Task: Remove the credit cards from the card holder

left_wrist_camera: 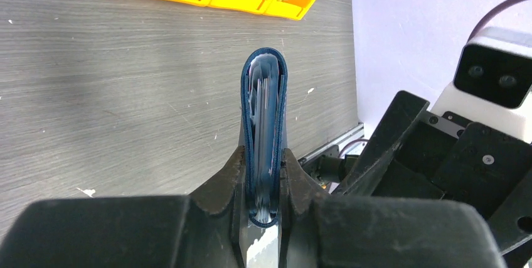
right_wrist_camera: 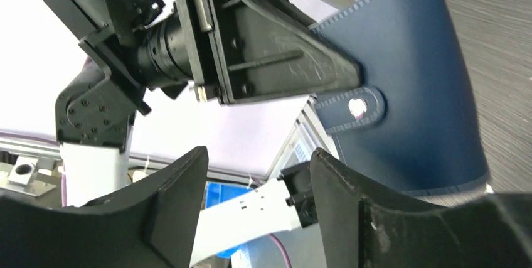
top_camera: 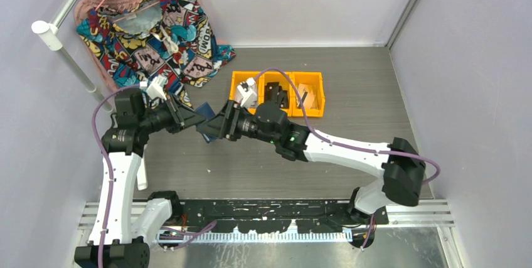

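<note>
A navy stitched card holder (top_camera: 207, 130) is held up between the arms. My left gripper is shut on it; in the left wrist view it stands upright, edge-on, with cards or clear sleeves visible inside its spine. In the right wrist view the holder (right_wrist_camera: 408, 117) shows its snap strap (right_wrist_camera: 356, 108) beside the left fingers. My right gripper is open near the holder's lower part, with nothing gripped between its fingertips.
Yellow bins (top_camera: 307, 112) with small items stand at the back of the wooden table (top_camera: 351, 80). Patterned clothes (top_camera: 150, 42) hang at the back left. The table's right side and front are clear.
</note>
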